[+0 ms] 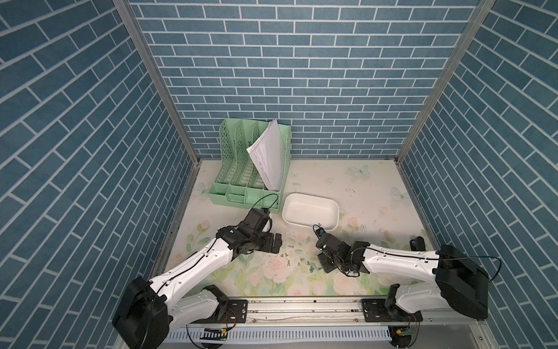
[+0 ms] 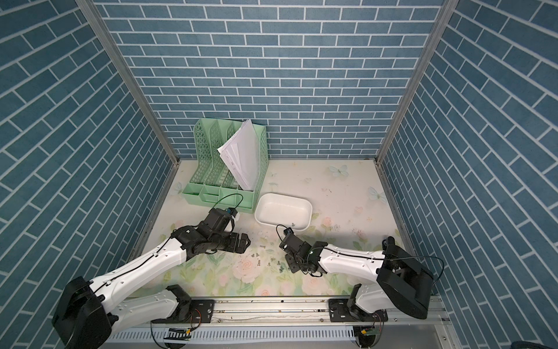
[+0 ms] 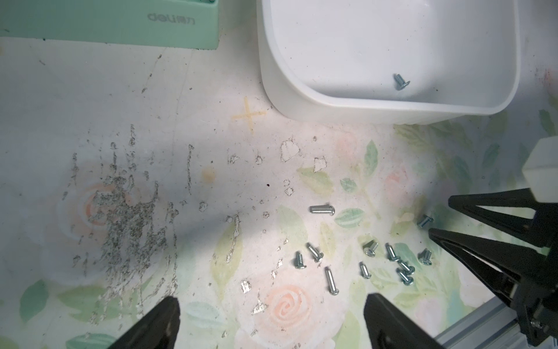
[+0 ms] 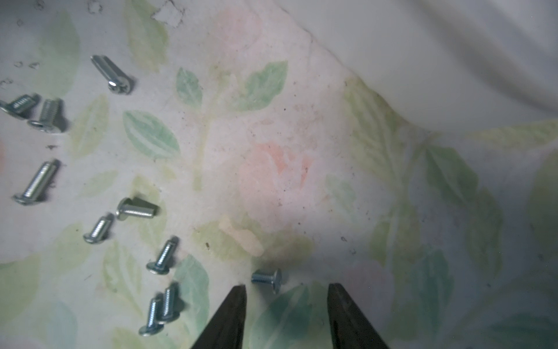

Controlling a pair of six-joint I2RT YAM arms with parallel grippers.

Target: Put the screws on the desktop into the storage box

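Note:
The white storage box [image 3: 354, 52] holds one screw [image 3: 401, 81] in the left wrist view. Several silver screws [image 4: 165, 256] lie scattered on the floral desktop in front of it. A single short screw [image 4: 266, 279] lies just ahead of my right gripper, whose fingers are apart with nothing seen held, low over the desk. My left gripper is open above the desk, left of the screws, its fingertips at the bottom of its wrist view.
A green file organizer [image 1: 232, 195] with papers stands at the back left, beside the box. The desktop's back right is largely clear. A metal rail runs along the front edge.

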